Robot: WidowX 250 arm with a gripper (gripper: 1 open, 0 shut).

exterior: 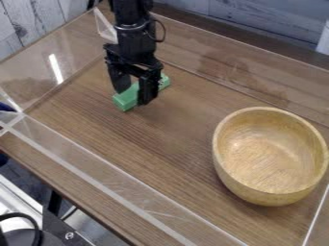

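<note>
The black gripper (133, 79) is at the top middle, its fingers pointing down over a green object (126, 98) on the wooden table (141, 173). The fingers partly cover the green object, and whether they touch it or how far they stand apart is hard to tell. A large tan wooden bowl (268, 154) sits at the right.
Black cables lie at the lower left corner and along the left edge. The middle and lower part of the table are clear.
</note>
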